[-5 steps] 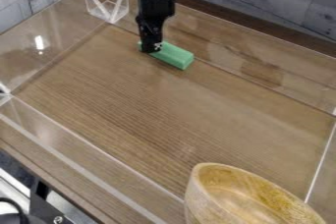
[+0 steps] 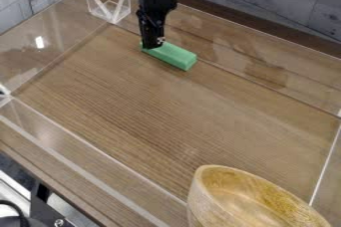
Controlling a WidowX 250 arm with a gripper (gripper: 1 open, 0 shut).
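A green block (image 2: 172, 58) lies flat on the wooden table toward the back centre, angled from upper left to lower right. The black gripper (image 2: 152, 42) reaches down from the top, its tip just over the block's upper-left end. Whether its fingers are open or shut is too small and dark to tell.
A clear plastic piece (image 2: 110, 4) sits at the back left. A yellow bowl-like container (image 2: 253, 203) is at the front right. Dark cables lie off the table's front-left edge. The middle and right of the table (image 2: 186, 121) are otherwise clear, with a wall behind.
The gripper has shifted very slightly at the block's end. The block has hardly moved.
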